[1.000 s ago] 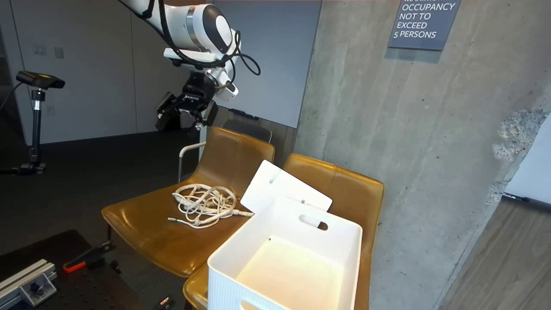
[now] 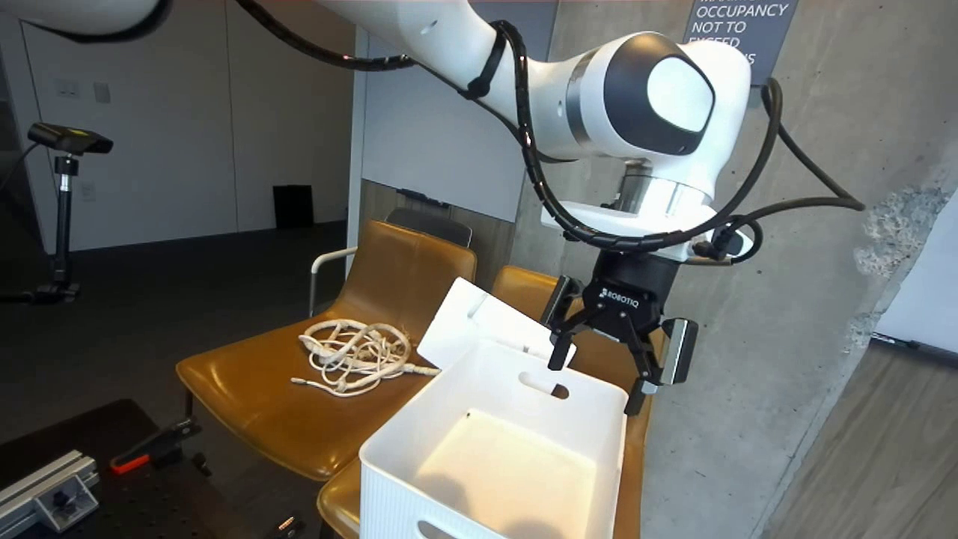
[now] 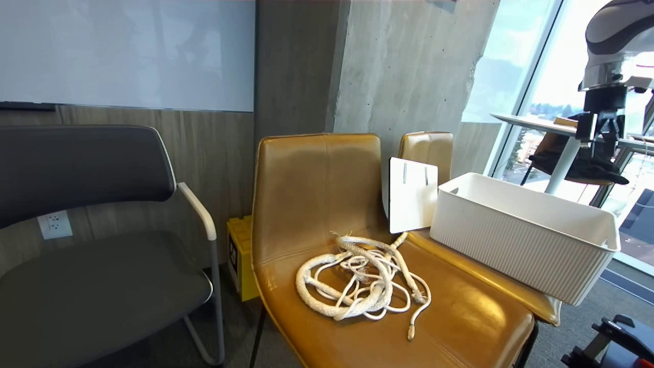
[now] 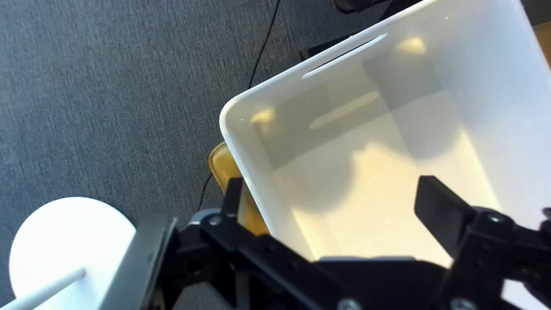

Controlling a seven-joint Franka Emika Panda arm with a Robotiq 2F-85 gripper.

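Observation:
Above the far right part of the white bin (image 2: 494, 422), my gripper (image 2: 594, 382) points down, open and empty. In the wrist view the bin's rim (image 4: 242, 155) runs between the spread fingers of my gripper, and the bin's visible inside is bare. A tangled white rope (image 3: 361, 279) lies coiled on the tan chair seat beside the bin. Leaning against the backrests stands a flat white panel (image 3: 414, 195), next to the bin's end.
The bin rests on a second tan chair (image 3: 527, 294). A grey chair (image 3: 86, 270) stands farther left. A concrete wall (image 2: 763, 314) rises behind the arm. A round white table (image 3: 533, 125) is by the window. Clamps and a metal rail (image 2: 45, 489) are at the lower left.
My gripper has swung right, from beyond the chair with the rope to over the bin, now closer to the camera. Rope, panel and bin look unmoved.

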